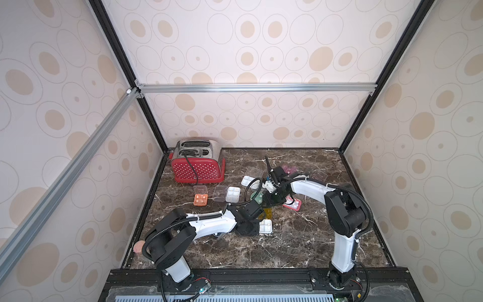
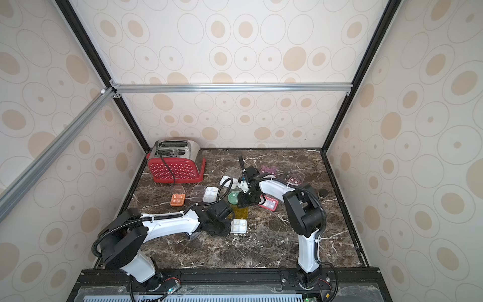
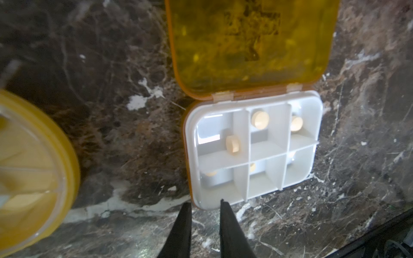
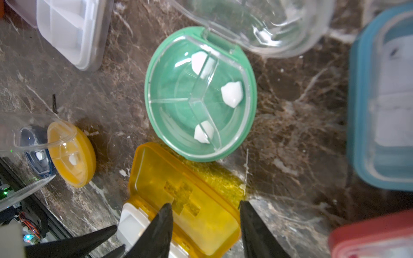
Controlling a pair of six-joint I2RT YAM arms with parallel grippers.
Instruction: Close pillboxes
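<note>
A white pillbox (image 3: 253,150) with several compartments holds pale tablets and lies with its amber lid (image 3: 253,43) folded back flat in the left wrist view. My left gripper is shut on the near left corner of that white tray. In the right wrist view my right gripper is open, its fingers apart on either side of the amber lid's outer part; contact is not clear. Just beyond lies a round green pillbox (image 4: 200,101) holding white pills, its clear lid (image 4: 266,25) folded back.
A round yellow box (image 4: 73,154) and a dark blue one (image 4: 34,150) stand nearby, lids up. Around them lie an orange box (image 1: 200,199), a white one (image 1: 233,194), a red one (image 4: 374,238) and a blue-rimmed one (image 4: 361,103). A toaster (image 1: 197,168) stands back left.
</note>
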